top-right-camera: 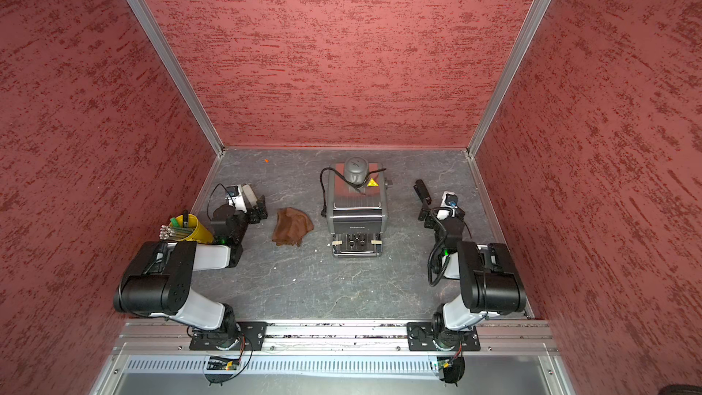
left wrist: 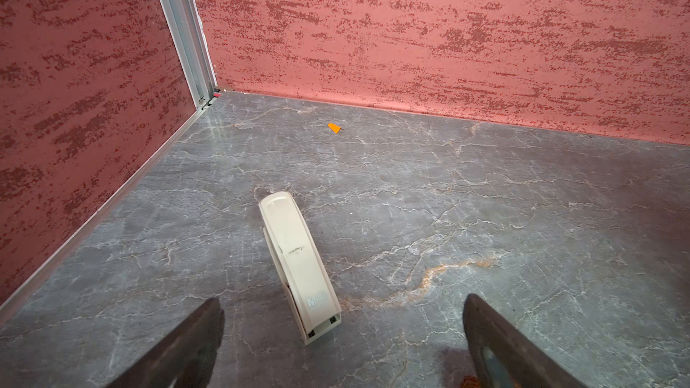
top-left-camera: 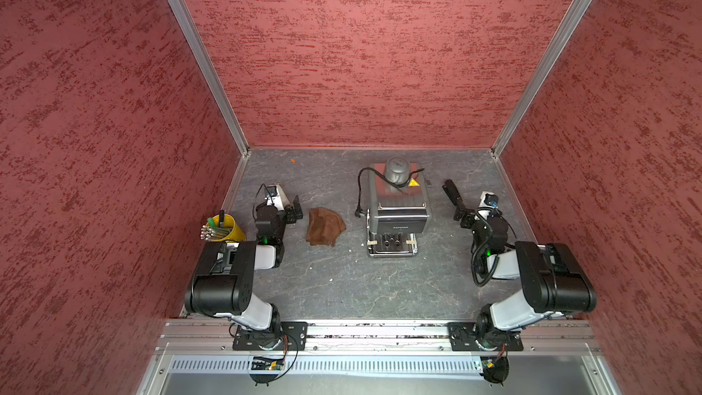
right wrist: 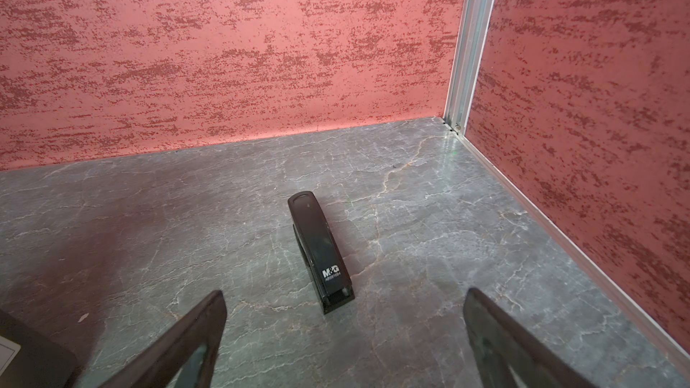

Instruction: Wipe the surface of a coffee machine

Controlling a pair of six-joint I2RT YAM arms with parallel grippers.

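Observation:
A grey metal coffee machine stands upright in the middle of the table, its black power cord draped over the top. To its left a crumpled brown cloth lies flat on the table; in the left wrist view just a sliver of the cloth shows behind a finger. My left gripper is open and empty, left of the cloth in the top views. Over at the right, away from the machine, my right gripper is open too, with nothing between its fingers.
A white stapler lies ahead of the left gripper and a black stapler ahead of the right one. Beside the left arm stands a yellow cup holding several sticks. The table front is clear.

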